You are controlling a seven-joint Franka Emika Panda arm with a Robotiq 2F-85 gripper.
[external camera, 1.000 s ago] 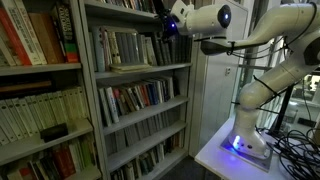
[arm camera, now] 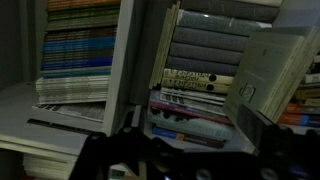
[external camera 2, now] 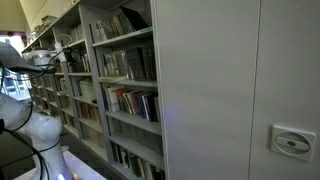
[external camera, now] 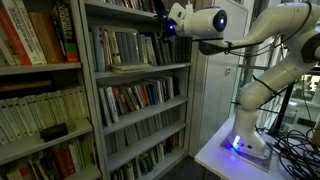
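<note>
My gripper stands open before the bookshelf, its dark fingers at the bottom of the wrist view with nothing held between them. Beyond it stands a row of upright books (arm camera: 205, 62), dark spines on the right and mixed colours on the left. A pale greenish book (arm camera: 264, 72) leans by that row, its cover facing me. Whether the fingers touch any book cannot be told. In exterior view 1 the arm (external camera: 205, 22) reaches left to the upper shelves, and the gripper is a small dark shape (external camera: 168, 22) against the books.
A white level shelf board (arm camera: 132, 62) divides the row from another row of books (arm camera: 78, 52) on the shelf above. More filled shelves (external camera: 140, 95) stand below the arm. The white table (external camera: 228, 158) at the robot's base looks mostly clear.
The arm's upper end has shifted very slightly to the left in exterior view 1. The books and shelves look the same.
</note>
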